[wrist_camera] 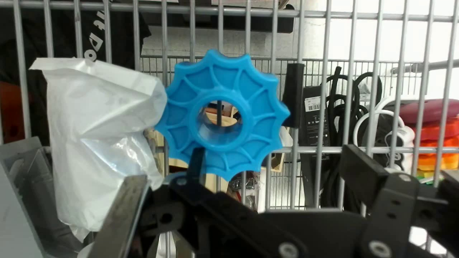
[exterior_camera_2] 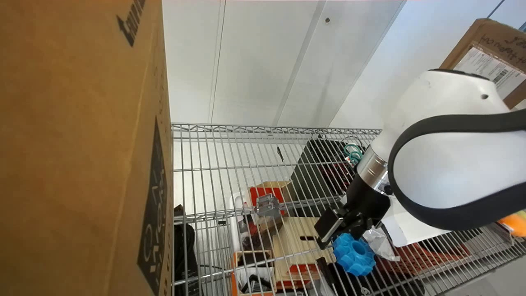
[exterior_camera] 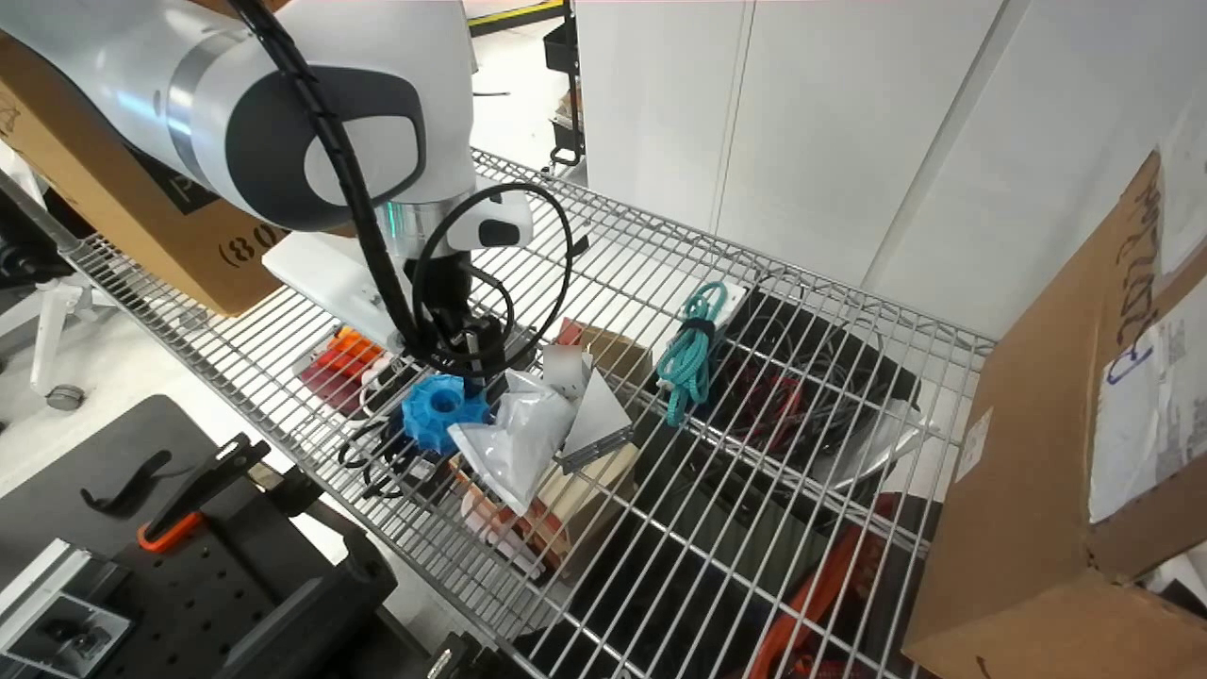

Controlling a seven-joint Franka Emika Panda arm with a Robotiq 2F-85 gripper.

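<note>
A blue scalloped ring (wrist_camera: 258, 99) with a round centre hole lies on the wire shelf. A crumpled white plastic bag (wrist_camera: 99, 142) rests against its left side in the wrist view. My gripper is open, its fingers wide apart. One of its fingers (wrist_camera: 197, 165) overlaps the ring's lower edge; whether it touches cannot be told. The other finger stands right of the ring, over bare wires. In exterior view 1, the gripper (exterior_camera: 477, 353) is low, just behind the ring (exterior_camera: 436, 417) and beside the bag (exterior_camera: 515, 436). Exterior view 2 shows the ring (exterior_camera_2: 354, 254) close below the fingers.
A white wedge-shaped box (exterior_camera: 600, 419) and a small pale cube (exterior_camera: 566, 369) sit beside the bag. A bundled teal cord (exterior_camera: 686, 360) lies farther right. Cardboard boxes (exterior_camera: 1052, 453) bound the shelf's ends. Several items show through the wires from below.
</note>
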